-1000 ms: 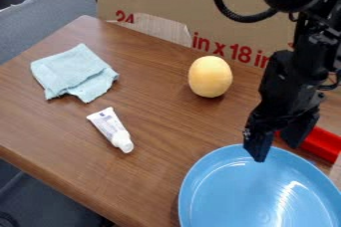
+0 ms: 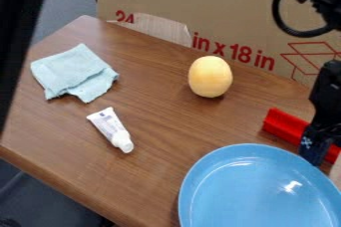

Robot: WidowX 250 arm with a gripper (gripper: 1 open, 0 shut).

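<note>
The black gripper is at the right edge, low over a red cylindrical object that lies behind the blue plate. Its fingertips overlap the red object in the view; whether they touch it or how far apart they stand cannot be made out. The plate is empty.
A yellow oval object stands at the back centre, a folded pale blue cloth lies at the left, and a white tube lies left of the plate. A cardboard box borders the back. The table's middle is clear.
The gripper has moved right, from over the plate's back rim to over the red object's right part. The other objects have stayed put.
</note>
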